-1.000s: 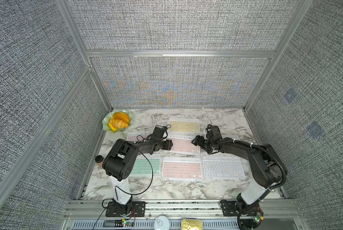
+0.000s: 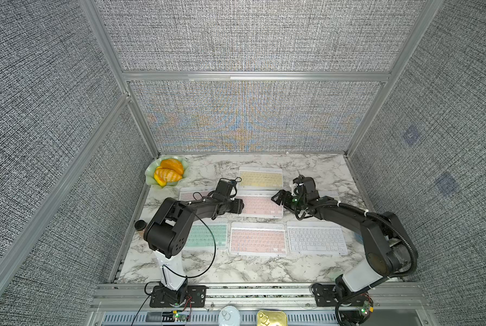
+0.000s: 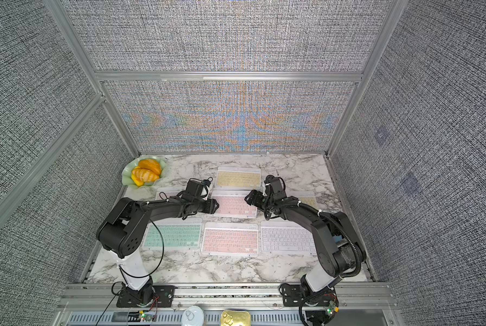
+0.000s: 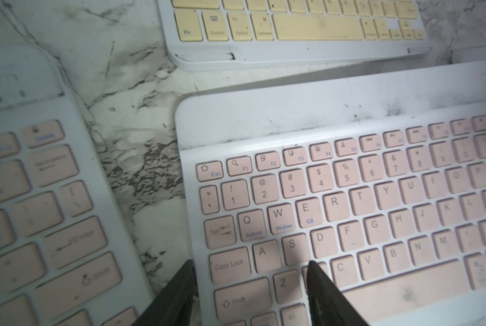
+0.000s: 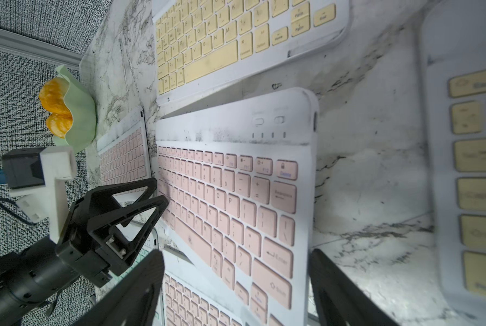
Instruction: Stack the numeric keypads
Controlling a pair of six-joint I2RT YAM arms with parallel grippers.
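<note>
A white keypad with pink keys (image 2: 260, 205) lies in the middle of the back area between my two grippers. At its left edge, my left gripper is shut on it, one finger over the keys and the other beside the edge. My right gripper stands part open at the right edge; one finger is over the pink keys, the other just outside. A second pink keypad (image 2: 258, 240) lies in front, between a green one (image 2: 207, 237) and a white one (image 2: 316, 238). A yellow keypad (image 2: 261, 178) lies behind.
Another pink keypad (image 4: 42, 217) lies left of the middle one. Another yellow-keyed keypad (image 5: 476, 163) lies to the right. A green bowl (image 2: 149, 175) with yellow-orange items stands at the back left. Bare marble shows along the front.
My right gripper's fingers look wider, and its arm has shifted slightly right. The middle pink keypad's right side has shifted slightly and sits straighter. The left arm has barely moved.
</note>
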